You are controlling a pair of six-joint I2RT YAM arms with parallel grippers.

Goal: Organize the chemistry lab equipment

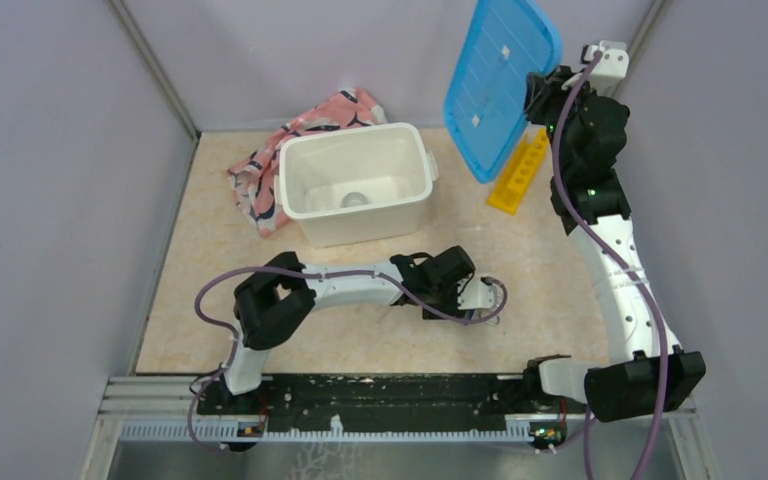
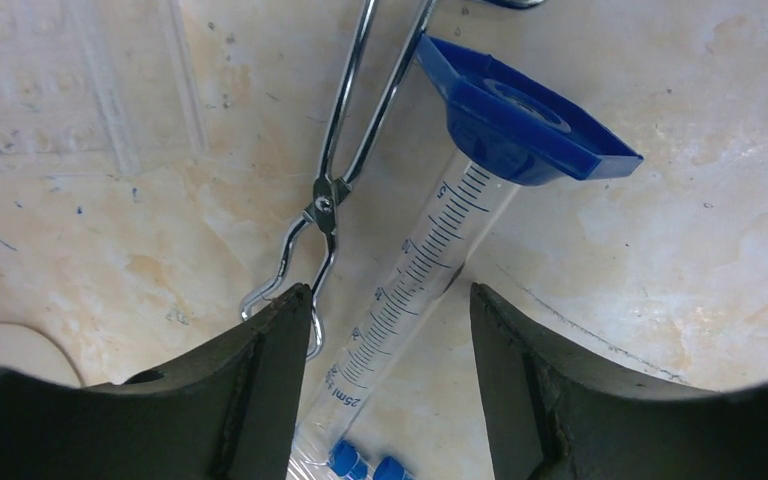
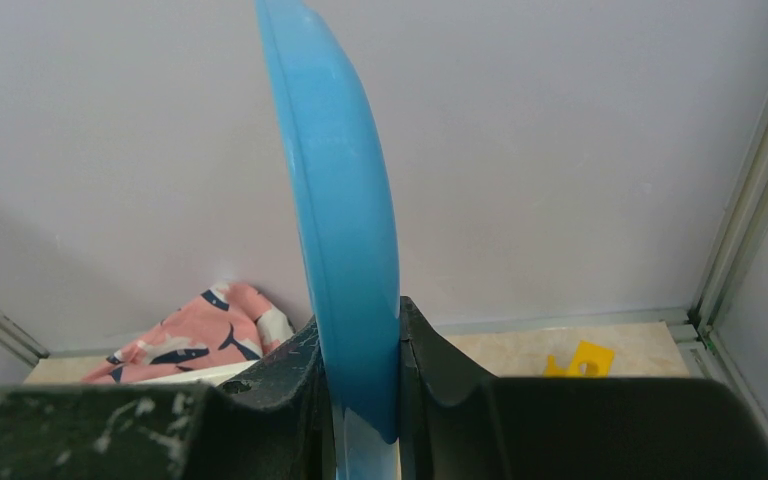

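A graduated cylinder point(image 2: 405, 285) with a blue base point(image 2: 520, 125) lies on the table between the part-open fingers of my left gripper, beside metal tongs point(image 2: 324, 200). Small blue stoppers point(image 2: 347, 459) show at the bottom edge. In the top view, the left gripper point(image 1: 470, 305) is low at front centre. My right gripper point(image 1: 550, 90) holds the blue lid point(image 1: 490, 80) raised at the back right; in the right wrist view the lid point(image 3: 345, 240) stands edge-on between its fingers.
A white bin point(image 1: 300, 200) sits at centre back, with a pink patterned cloth point(image 1: 255, 180) behind its left side. A yellow rack point(image 1: 510, 190) lies beneath the lid. A clear plastic tray point(image 2: 70, 80) lies near the tongs. The table's left side is clear.
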